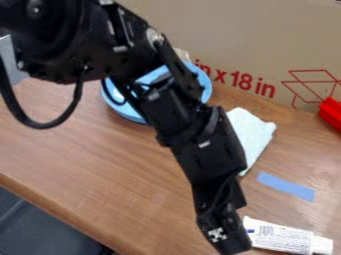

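The black arm reaches down from the top left to the lower right of the view, with its gripper low over the table at the left end of a white tube. The fingertips are dark and small, and I cannot see what is between them. Behind the arm are a blue plate and a white cloth, both partly hidden.
A red object sits at the right edge before a cardboard box. A strip of blue tape lies on the wooden table. The table's left half is clear, with its edge at the lower left.
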